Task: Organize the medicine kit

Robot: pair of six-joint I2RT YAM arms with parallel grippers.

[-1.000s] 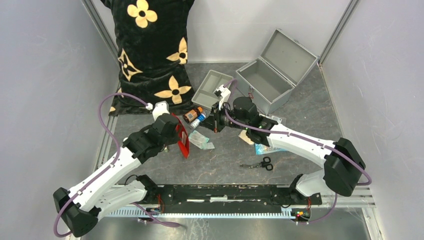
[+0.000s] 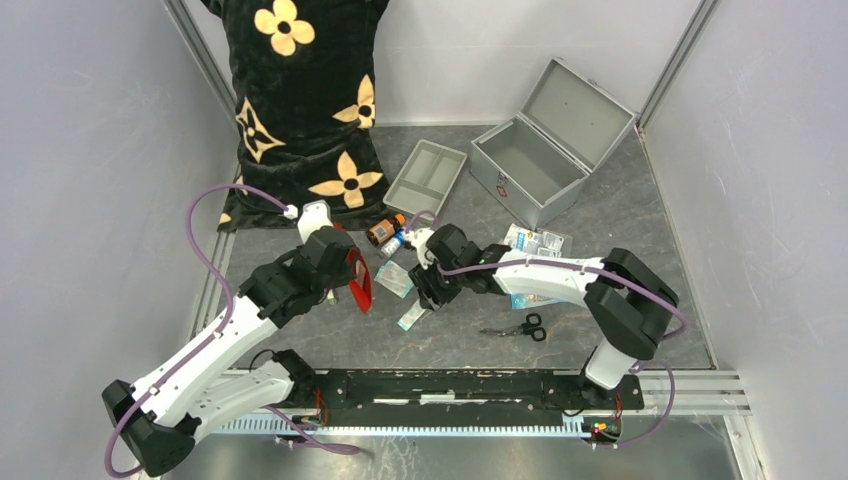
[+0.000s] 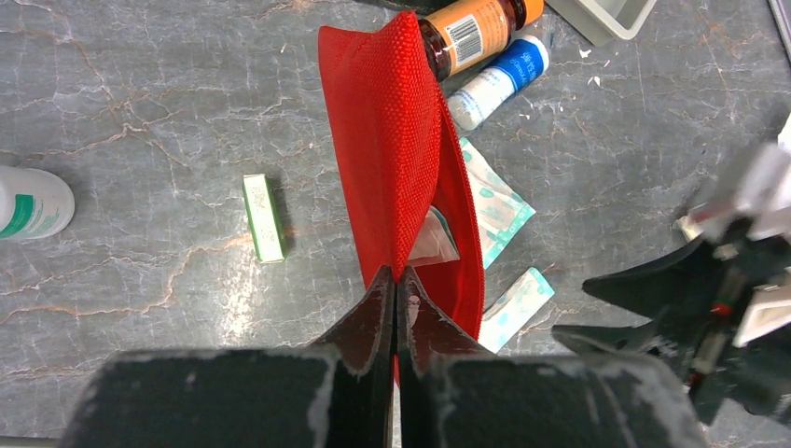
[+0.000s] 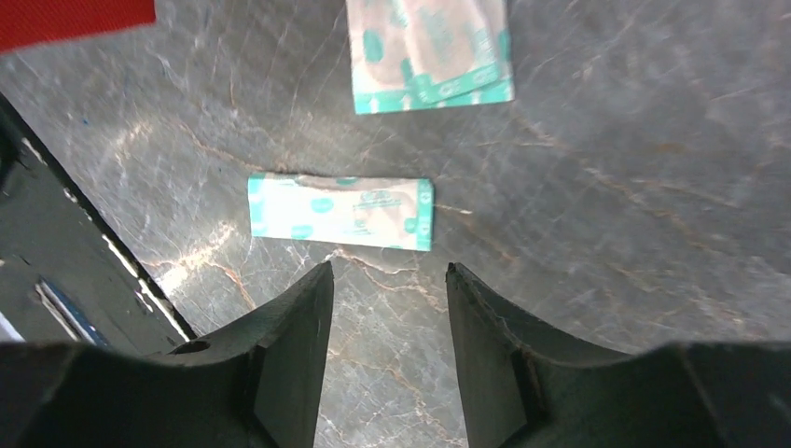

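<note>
My left gripper is shut on the edge of a red mesh pouch [image 3: 387, 140], which hangs with its mouth gaping and a clear packet [image 3: 434, 241] showing inside. The right gripper is open, its fingers apart over bare floor. Just beyond them a single bandage strip [image 4: 340, 212] lies flat, touched by neither finger. Farther off, overlapping bandage packets [image 4: 429, 51] lie together. A brown bottle [image 2: 386, 230] and a white-and-blue bottle [image 2: 395, 243] rest on their sides behind the pouch.
The open silver case [image 2: 530, 165] and a grey divided tray [image 2: 427, 178] stand at the back. Scissors [image 2: 516, 328] lie front right. A green-white box [image 3: 264, 218] and a white bottle [image 3: 35, 203] lie left of the pouch.
A bandage strip came down onto the floor, apart from the other packets. Since then my right gripper has moved over that spot. My left arm has barely moved.
</note>
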